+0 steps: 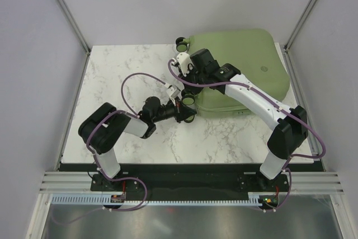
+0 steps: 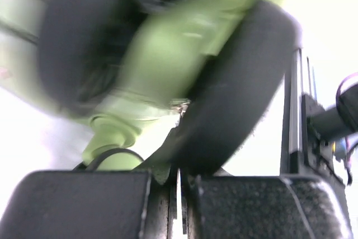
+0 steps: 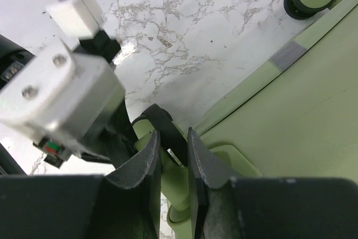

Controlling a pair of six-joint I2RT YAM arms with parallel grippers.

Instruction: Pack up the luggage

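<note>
A large green suitcase lies on the marble table, its wheels toward the left. My left gripper is low at the near-left wheel corner; it is shut, and in the blurred left wrist view nothing clearly shows between its fingers. My right gripper is over the suitcase's left edge just above. In the right wrist view its fingers stand close around part of the green wheel housing; whether they grip it I cannot tell.
The marble tabletop is clear to the left and in front. The table's dark front edge runs below both arms, with pale walls at the sides and back.
</note>
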